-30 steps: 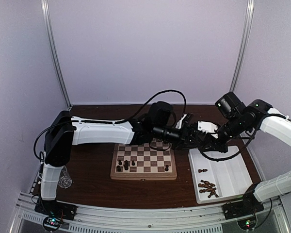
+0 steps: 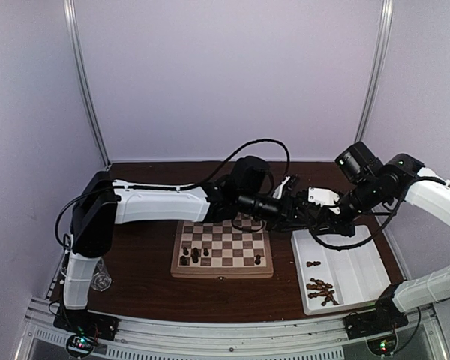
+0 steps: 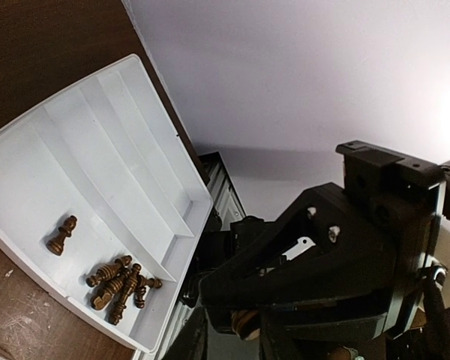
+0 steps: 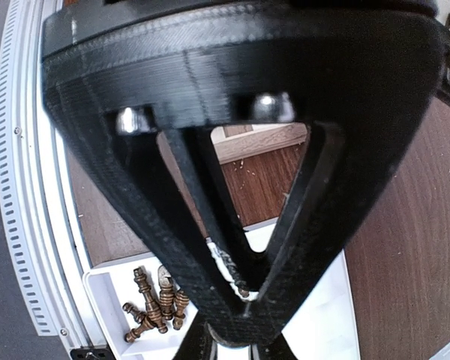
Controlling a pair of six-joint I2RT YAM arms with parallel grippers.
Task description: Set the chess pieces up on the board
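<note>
The chessboard (image 2: 222, 272) lies mid-table, partly under the left arm, with several dark pieces (image 2: 195, 255) on its near left and one dark piece (image 2: 258, 259) at near right. Both grippers meet above the white tray's far left edge. My right gripper is shut on a brown chess piece (image 3: 245, 324), mostly hidden by its fingers. Around that spot, my left gripper stands open, its fingertips (image 3: 197, 341) close to the piece. Whether they touch it cannot be told.
The white tray (image 2: 369, 274) to the right holds a lone brown piece (image 3: 61, 235) and a cluster of several brown pieces (image 3: 121, 289). A clear crumpled object (image 2: 100, 276) lies near the left arm's base. Bare table (image 2: 142, 262) is free left of the board.
The right arm has shifted very slightly to the right. The left arm has barely moved, and the board and tray pieces look the same.
</note>
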